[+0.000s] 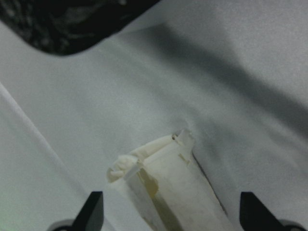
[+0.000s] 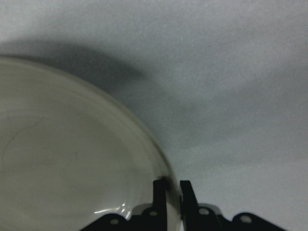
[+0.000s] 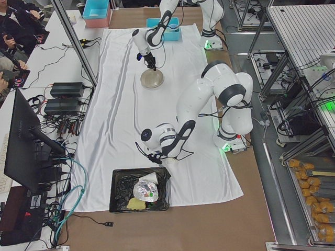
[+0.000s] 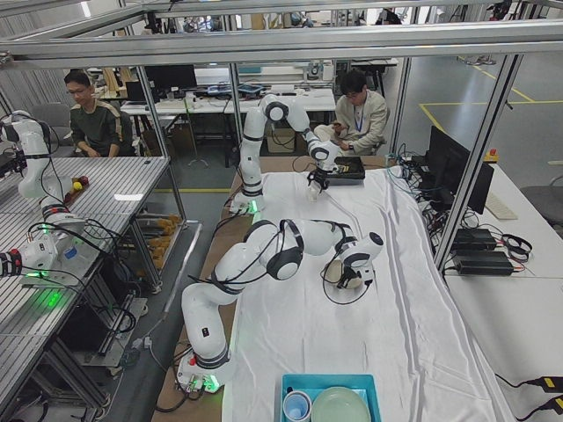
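Observation:
A crumpled pale paper wrapper (image 1: pixel 178 192) lies on the white cloth beneath my open left gripper, with a finger either side at the bottom of the left wrist view. That gripper is just behind the black lined bin (image 3: pixel 116 191), which holds foil, paper and something yellow. My right gripper is shut on the rim of a beige plate (image 2: pixel 67 144), which also shows in the camera left view (image 3: pixel 149 78).
A blue tray (image 4: pixel 371 396) with a green plate and a cup sits at the right arm's end. Monitors and cables (image 3: pixel 57 157) line one side. The middle of the cloth is mostly clear.

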